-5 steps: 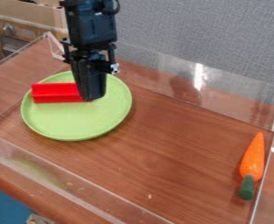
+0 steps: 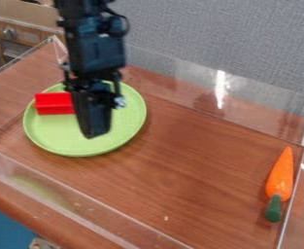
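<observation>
My dark gripper (image 2: 94, 119) is low over the green plate (image 2: 123, 134) on the left of the wooden table, blurred by motion and looking shut. A red block (image 2: 51, 102) lies on the plate, its right part hidden behind the gripper; whether the two touch I cannot tell. A toy carrot (image 2: 279, 183), orange with a green top, lies apart at the right of the table.
Clear low walls edge the wooden table (image 2: 181, 185), whose middle and front are bare. A grey speckled wall (image 2: 232, 49) stands behind, with a cardboard box at the top left.
My gripper has moved down and slightly left, covering more of the red block. The plate and carrot have not moved.
</observation>
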